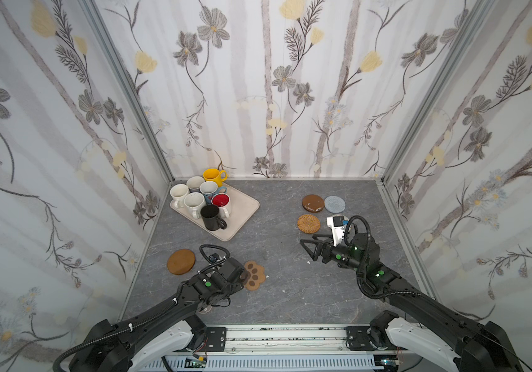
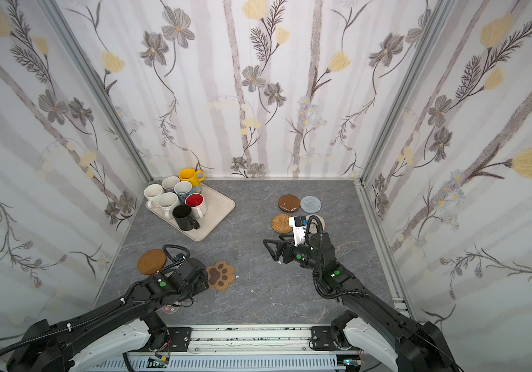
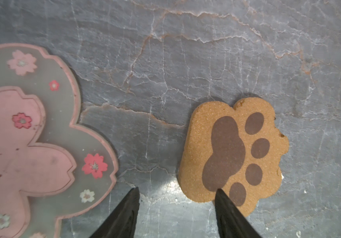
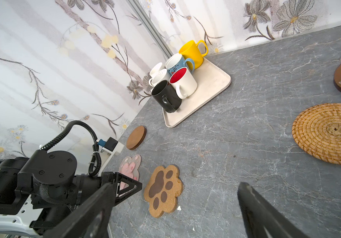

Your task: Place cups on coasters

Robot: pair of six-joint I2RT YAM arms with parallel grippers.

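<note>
Several cups, among them a black mug (image 1: pixel 210 218), a yellow mug (image 1: pixel 213 175) and a red-lined mug (image 4: pixel 183 83), stand on a beige tray (image 1: pixel 243 210). My left gripper hangs low over the table, fingers apart and empty, above the space beside the paw-print coaster (image 3: pixel 226 154) and the pink flower coaster (image 3: pixel 47 166). My right gripper is open and empty, in front of the woven coaster (image 4: pixel 333 134). A plain round coaster (image 1: pixel 181 261) lies left of the left arm. Brown (image 1: pixel 313 202) and light blue (image 1: pixel 334 204) coasters lie at back right.
Patterned walls enclose the table on three sides. The grey table (image 1: pixel 284 297) is clear in the middle between the two arms and behind them toward the back wall, right of the tray.
</note>
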